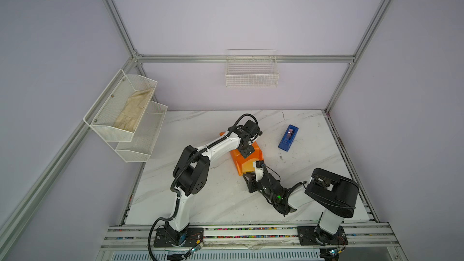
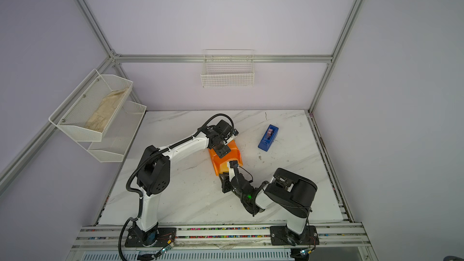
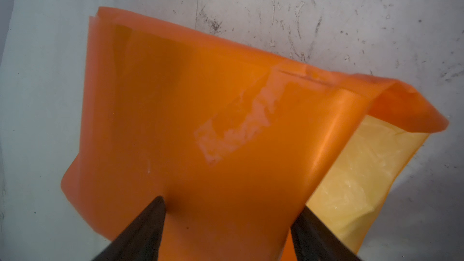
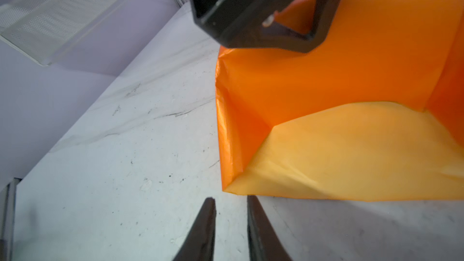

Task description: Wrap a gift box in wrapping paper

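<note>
An orange wrapping paper with a yellow inside lies folded over on the table; whether a box is inside is hidden. In the left wrist view my left gripper is over the folded orange top, its fingers apart and a taped-looking shiny strip ahead of them. My right gripper is low at the near end of the paper, its fingers parted, with the yellow flap just beyond and nothing seen between them.
A blue tape dispenser lies right of the paper. White wire baskets hang on the left wall, another on the back wall. The marble table is otherwise clear.
</note>
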